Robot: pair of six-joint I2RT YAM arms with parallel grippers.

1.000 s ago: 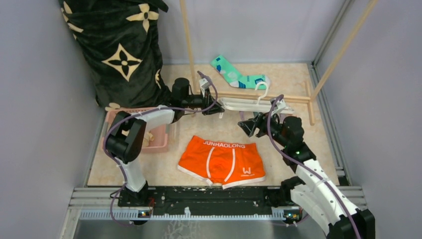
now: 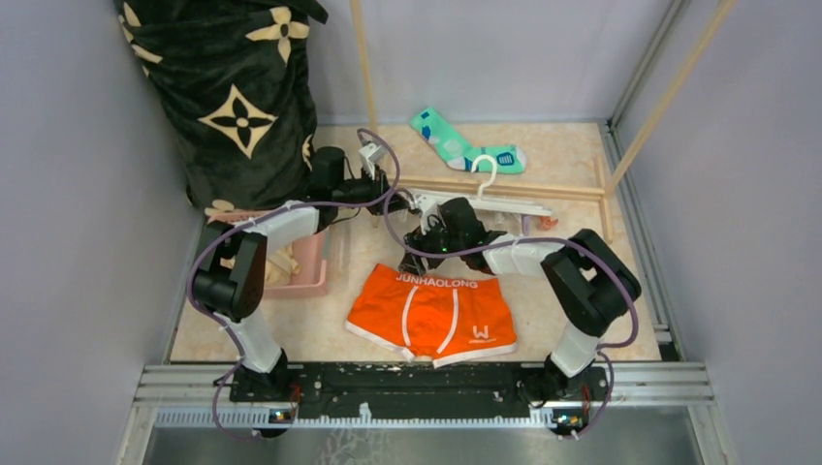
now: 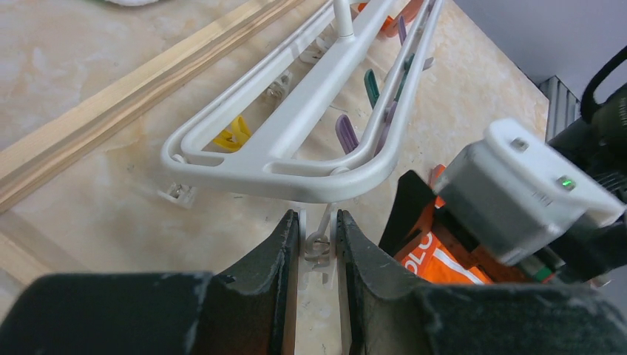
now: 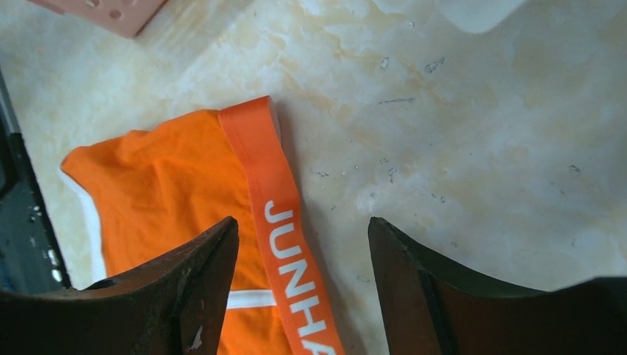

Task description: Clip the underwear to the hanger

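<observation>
Orange underwear (image 2: 432, 310) lies flat on the table, its waistband lettered JUNHAOLONG facing the back. Behind it a white hanger (image 3: 296, 133) with several coloured clips is held up over the table. My left gripper is shut on a clear clip (image 3: 318, 248) at the hanger's near end. My right gripper is open above the waistband's left part; in the right wrist view the waistband (image 4: 285, 248) runs between its fingers, closer to the left one. Nothing is gripped there. In the top view, the right arm hides part of the hanger.
A green sock (image 2: 465, 145) lies at the back, behind a wooden rack bar (image 2: 557, 191). A pink basket (image 2: 312, 276) stands at the left beside a dark patterned blanket (image 2: 228, 97). The table right of the underwear is clear.
My right gripper has moved left, from the right side of the hanger to over the underwear's waistband. The left gripper and hanger have shifted slightly left. The underwear has stayed put.
</observation>
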